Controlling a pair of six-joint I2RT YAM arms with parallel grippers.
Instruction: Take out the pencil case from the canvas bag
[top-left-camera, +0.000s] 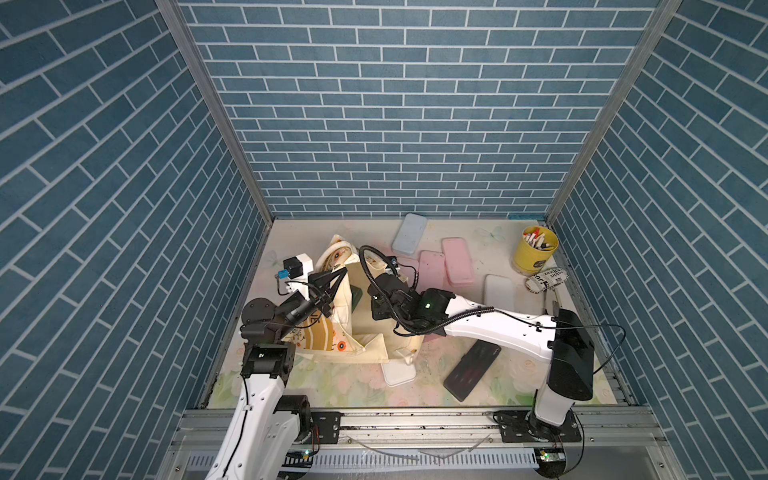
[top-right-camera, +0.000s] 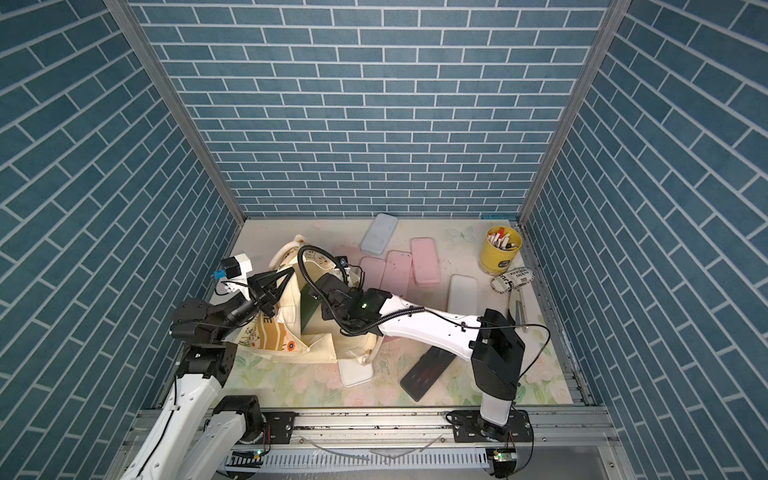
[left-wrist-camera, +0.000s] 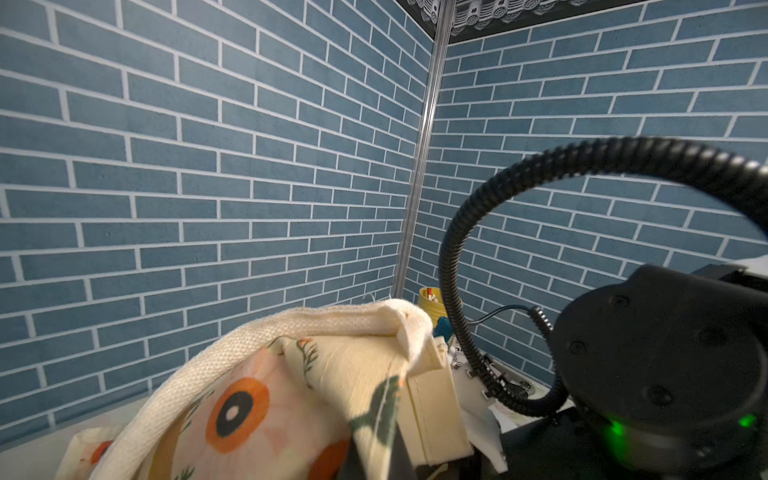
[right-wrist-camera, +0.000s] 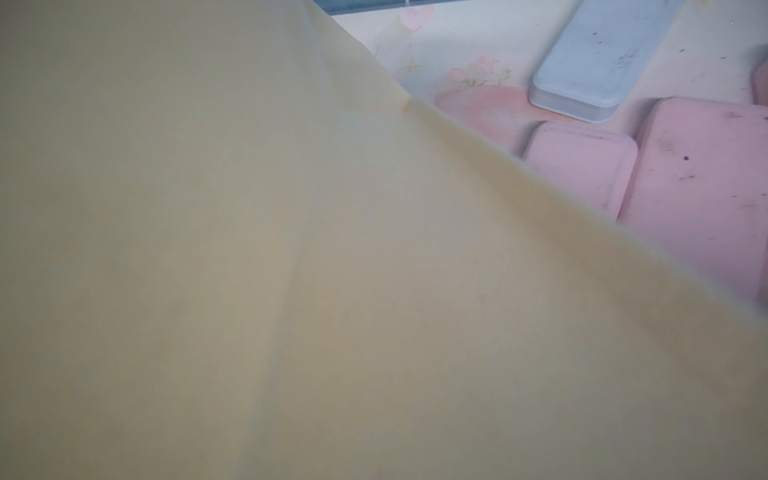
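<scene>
The cream canvas bag (top-left-camera: 360, 348) with orange flower print lies at the left of the table, open. My left gripper (top-left-camera: 340, 272) is shut at the bag's upper left side among the fabric and strap (left-wrist-camera: 336, 316); whether cloth is between its fingertips is unclear. My right gripper reaches down into the bag, fingers hidden by its own housing and the cloth; pale bag fabric (right-wrist-camera: 240, 240) fills most of the right wrist view. A dark green item (top-right-camera: 308, 304), possibly the pencil case, shows partly inside the bag.
Pink cases (top-left-camera: 457, 260), a light blue case (top-left-camera: 409, 233), a white case (top-left-camera: 398, 374) and a dark phone (top-left-camera: 472, 369) surround the bag. A yellow pen cup (top-left-camera: 532, 256) stands at the back right beside a patterned pouch (top-left-camera: 548, 278).
</scene>
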